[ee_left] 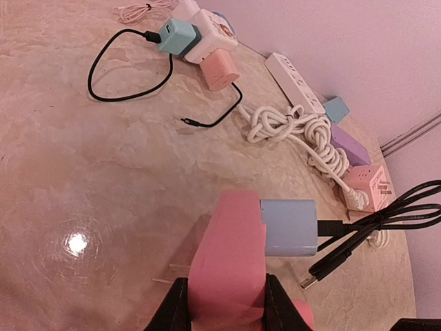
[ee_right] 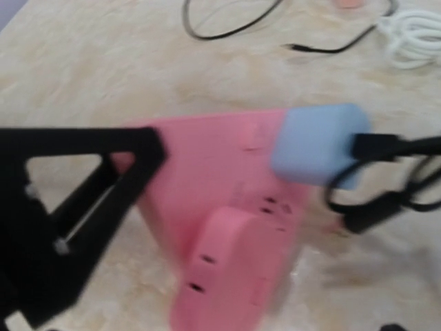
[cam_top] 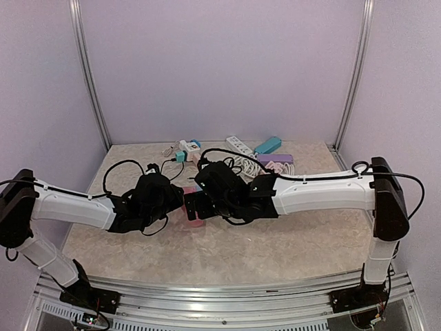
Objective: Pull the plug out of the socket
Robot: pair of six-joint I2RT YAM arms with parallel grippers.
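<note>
The pink socket block point(ee_left: 231, 262) is held in my left gripper, whose black fingers press on both sides of it. A pale blue plug point(ee_right: 317, 141) with a black cable sits flush against the socket's face. In the top view my right gripper point(cam_top: 191, 207) is open and reaches over the socket block point(cam_top: 195, 222) from the right. Most of the blue plug is hidden there by the right gripper. The right wrist view has the plug ahead, in the upper part of the picture, with nothing gripped between the right fingers.
Behind lie a white adapter with a teal charger point(ee_left: 178, 36), a white power strip point(ee_left: 295, 83), coiled white cable point(ee_left: 310, 134) and a pink plug point(ee_left: 366, 185). Thin black cable point(ee_left: 207, 124) lies loose on the table. The front of the table is bare.
</note>
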